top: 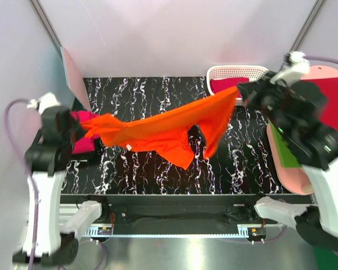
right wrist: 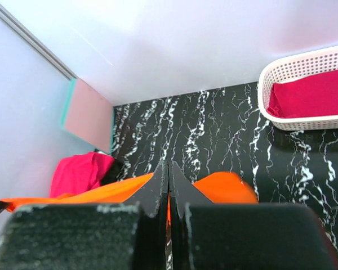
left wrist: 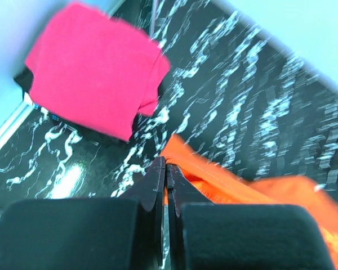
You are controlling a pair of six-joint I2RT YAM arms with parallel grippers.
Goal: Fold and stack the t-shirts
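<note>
An orange t-shirt point(top: 152, 132) is stretched between my two grippers above the table, its lower part drooping toward the black surface. My left gripper point(top: 85, 132) is shut on one end of the cloth; in the left wrist view the shirt's edge runs out from between the fingertips. At the other end, my right gripper point(top: 242, 93) is shut on an upper corner, raised well above the table, and in the right wrist view orange cloth point(right wrist: 225, 187) shows at both sides of its fingers. A folded pink-red t-shirt point(left wrist: 96, 70) lies at the left edge, partly behind the left arm.
A white basket point(top: 213, 73) with red cloth inside point(right wrist: 312, 93) stands at the back right. Green and red boards point(top: 333, 112) lie at the right, partly behind the right arm. The table's back middle is clear.
</note>
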